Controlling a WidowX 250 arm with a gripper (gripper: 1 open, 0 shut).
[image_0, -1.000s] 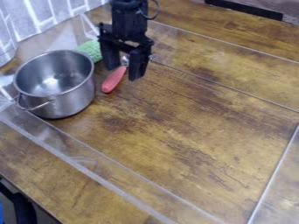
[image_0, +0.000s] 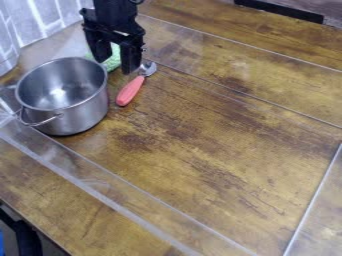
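My black gripper (image_0: 116, 61) is near the top left, over the back of a steel pot (image_0: 62, 98). Behind its fingers lies a green object (image_0: 107, 52), partly hidden, which looks like a corn cob or brush. I cannot tell whether the fingers hold it. A red-handled utensil (image_0: 131, 87) with a metal end lies on the wooden table just right of the pot and beside the gripper.
The wooden table (image_0: 221, 150) is clear across the middle, right and front. A pale, crinkled backdrop (image_0: 24, 22) stands at the back left, and clear strips run along the left and right sides of the table.
My gripper has moved left and slightly up from above the red utensil toward the green object, which it now partly covers. The pot and utensil look unmoved.
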